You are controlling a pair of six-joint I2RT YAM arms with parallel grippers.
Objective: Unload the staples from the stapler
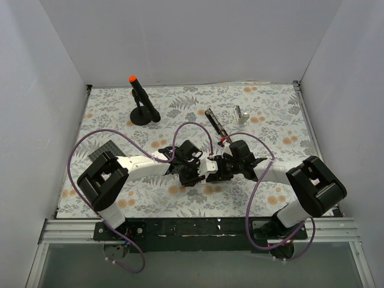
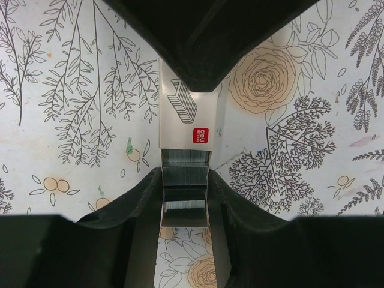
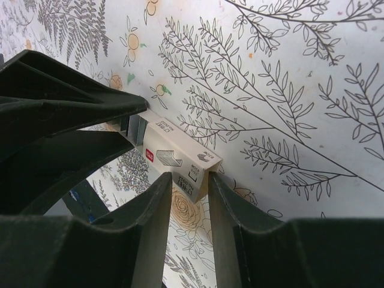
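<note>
A small white box of staples, marked "deli" in red, lies on the patterned mat; in the left wrist view its white body point(image 2: 189, 123) adjoins a dark section with a metallic strip. My left gripper is shut on that dark end. My right gripper is at the other, white end, its fingers part open at either side of the corner; whether they touch it is unclear. In the top view both grippers, left point(image 1: 195, 177) and right point(image 1: 216, 174), meet near the middle, largely hiding the piece.
A long black and metal part point(image 1: 216, 123) and a small white piece point(image 1: 241, 116) lie behind the grippers. A black stand point(image 1: 144, 105) with an orange top is at back left, a dark grey pad point(image 1: 105, 150) at left. The back of the mat has free room.
</note>
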